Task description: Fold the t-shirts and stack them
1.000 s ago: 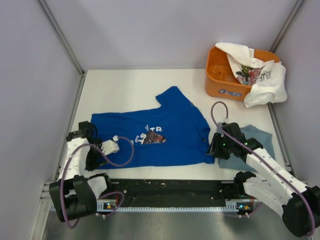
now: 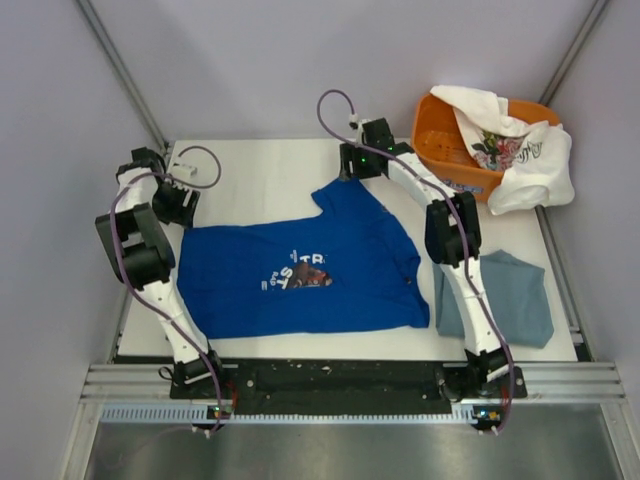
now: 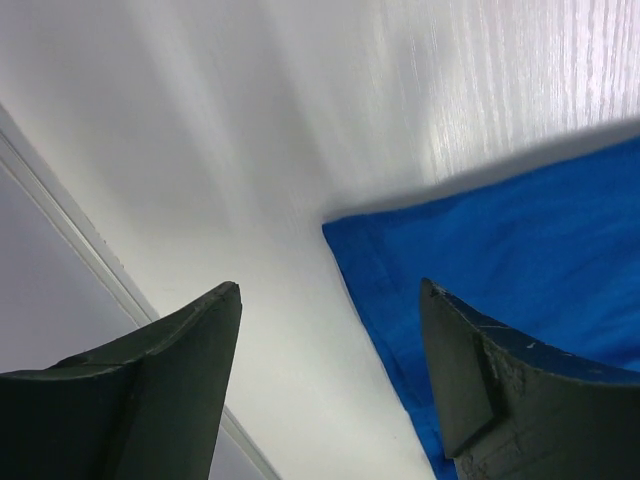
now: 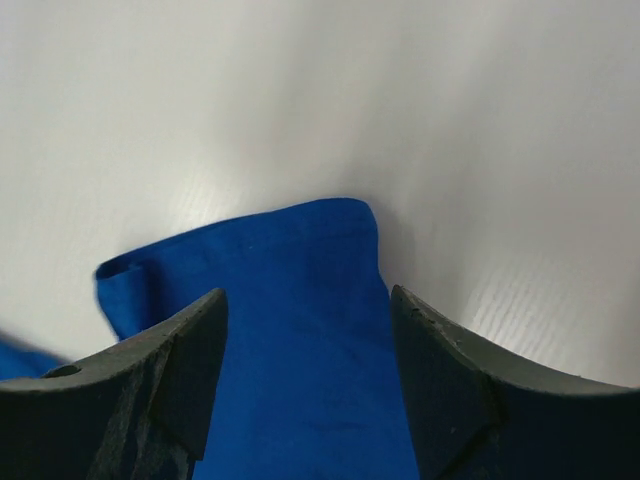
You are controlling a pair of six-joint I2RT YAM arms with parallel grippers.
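Observation:
A blue t-shirt (image 2: 350, 250) with a printed front lies spread on the white table, folded over on its near side, one sleeve (image 2: 350, 192) sticking out at the back. Over its far-left corner, my left gripper (image 2: 187, 222) stands open; in the left wrist view that corner (image 3: 350, 237) lies ahead of the spread fingers (image 3: 222, 310). At the sleeve end, my right gripper (image 2: 346, 176) is open too. The right wrist view shows the sleeve's edge (image 4: 310, 225) lying flat just beyond the fingers (image 4: 208, 320), with nothing gripped.
An orange bin (image 2: 433, 140) with white shirts (image 2: 540, 175) hanging over its rim stands at the back right. A folded grey-green shirt (image 2: 515, 300) rests on the right side. Bare table (image 2: 250, 180) shows behind the blue shirt. Walls close in on both sides.
Both grippers have moved from the shirt's near edge to its far side, the left to the far-left corner, the right leftward to the sleeve end. The shirt has stayed put.

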